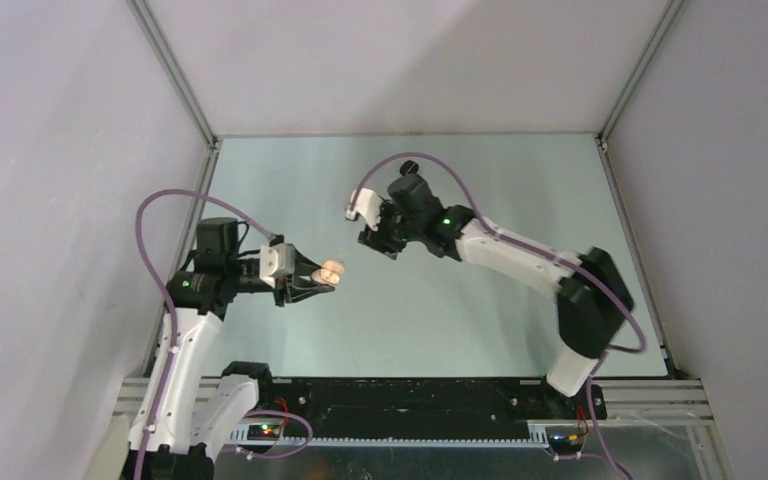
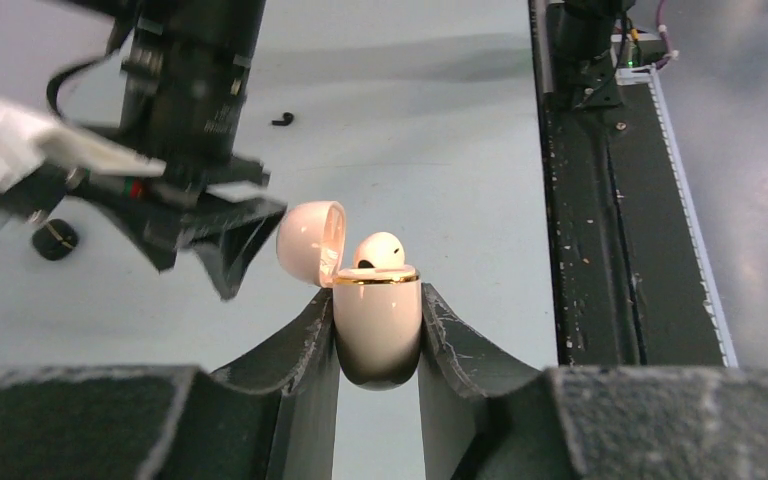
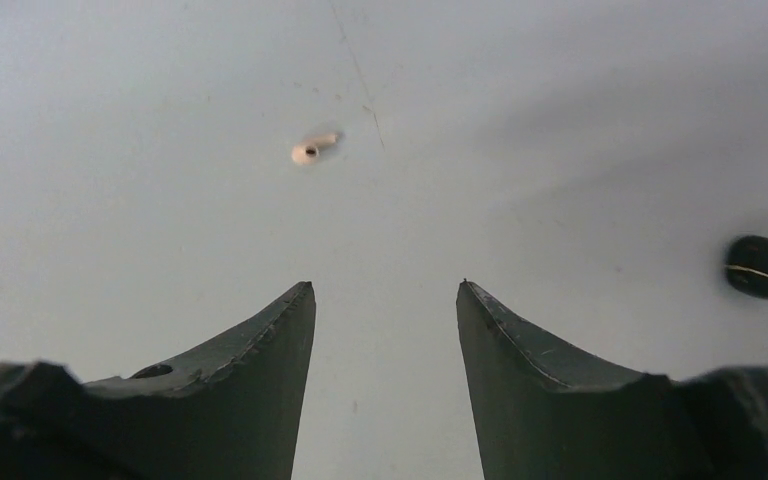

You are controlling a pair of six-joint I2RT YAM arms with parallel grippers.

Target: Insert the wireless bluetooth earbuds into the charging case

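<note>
My left gripper is shut on the pink charging case (image 2: 376, 340), held upright with its lid open and a pink earbud (image 2: 379, 250) visible inside. In the top view the case (image 1: 328, 273) is left of centre, low in the middle band. My right gripper stands open with nothing between its fingers, over bare table. A small pink earbud (image 3: 308, 152) lies on the table ahead of it in the right wrist view, somewhat blurred.
A black object (image 1: 409, 166) sits at the back centre, partly behind the right arm in the top view; it also shows at the right of the right wrist view (image 3: 760, 266). A small dark item (image 2: 282, 119) lies farther along the table. The front middle is clear.
</note>
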